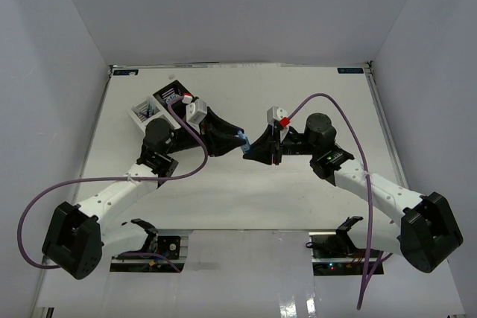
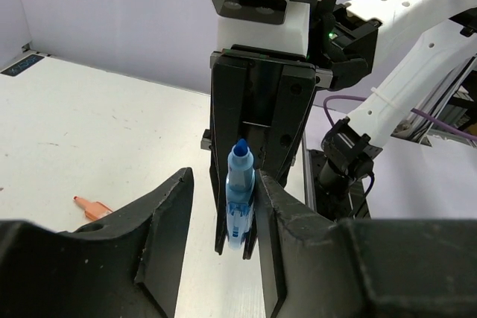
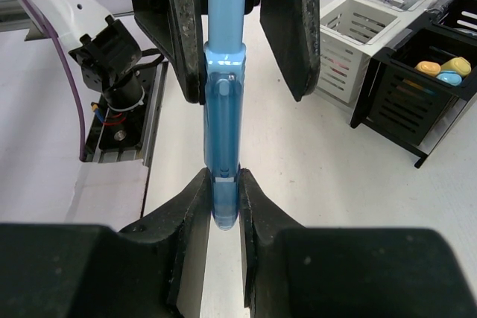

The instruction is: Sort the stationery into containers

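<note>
Lengthwise between the two grippers stands a light-blue marker (image 1: 244, 142) with a dark blue tip, seen tip-on in the left wrist view. My right gripper is shut on its lower end. Around the upper part, my left gripper has its fingers parted, with a gap showing beside the marker (image 3: 223, 121). On the white table lies an orange marker (image 2: 93, 208), partly hidden by a left finger. A white basket (image 3: 345, 66) holds clear items; the black basket (image 3: 399, 100) beside it contains orange, yellow and blue pieces.
Both baskets stand at the back left of the table, partly behind my left arm in the top view. The table's right side and front middle look clear. My two grippers are very close together.
</note>
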